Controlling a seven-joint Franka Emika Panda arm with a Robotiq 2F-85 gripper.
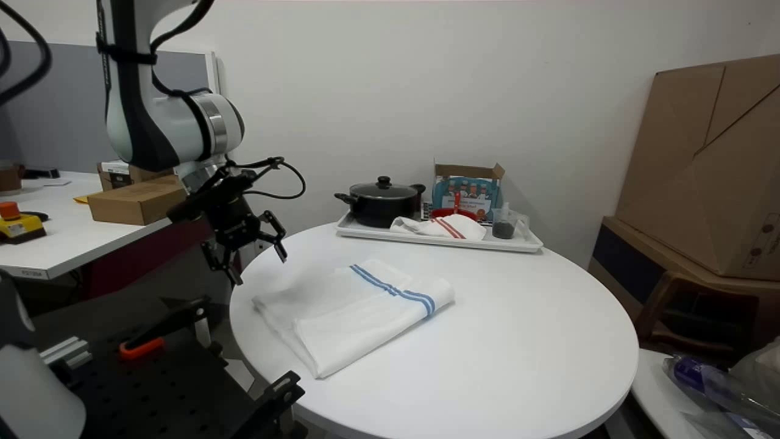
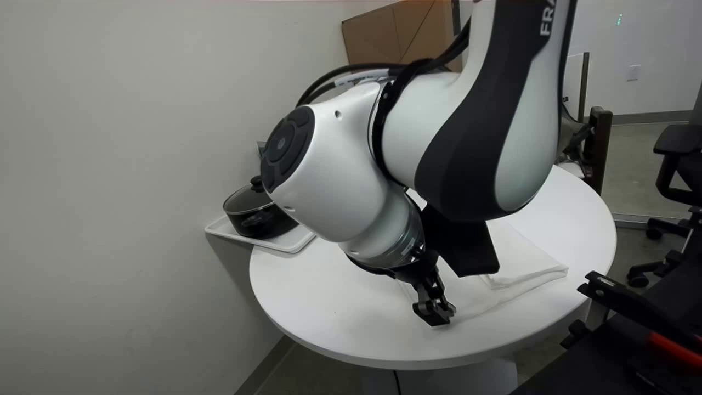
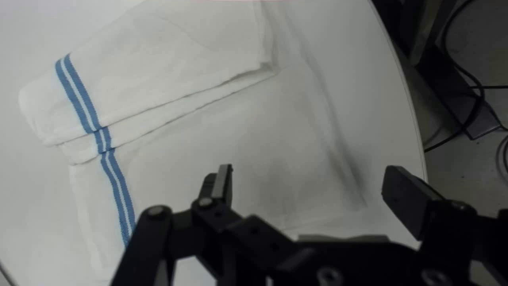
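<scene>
A white towel with blue stripes lies partly folded on the round white table. In the wrist view, its folded part is at the top left, while a single flatter layer spreads towards the table's edge. My gripper hangs above the left rim of the table, beside the towel's left corner. Its fingers stand wide apart and hold nothing. From the second exterior view, the gripper appears low over the tabletop, though its exact height cannot be told, and the arm hides much of the towel.
At the back of the table a white tray carries a black pot, a red-striped cloth, a small box and a clear container. The table's right half is bare. Cardboard boxes stand off to the right.
</scene>
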